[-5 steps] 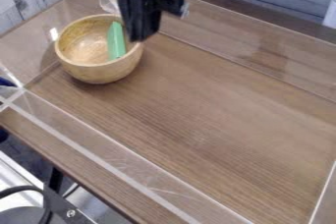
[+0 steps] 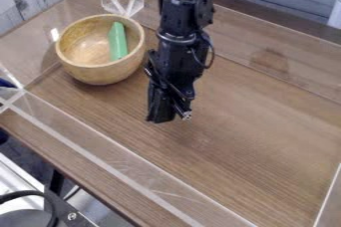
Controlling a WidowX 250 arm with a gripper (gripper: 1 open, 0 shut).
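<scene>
The black robot arm reaches down from the top of the view to my gripper (image 2: 168, 112), which is low over the wooden table (image 2: 240, 161), just right of a wooden bowl (image 2: 83, 70). A green object (image 2: 118, 40) is in the bowl. The gripper appears shut, with nothing visible between its dark fingers, though they are small and hard to make out.
Clear panels run along the table's left side. Black cables lie at the bottom left, beyond the table edge. The right and front of the table are clear. A wall stands at the back.
The arm has come down and toward the front of the table, from behind beside the bowl to lower over the wood. The bowl and green object look unmoved.
</scene>
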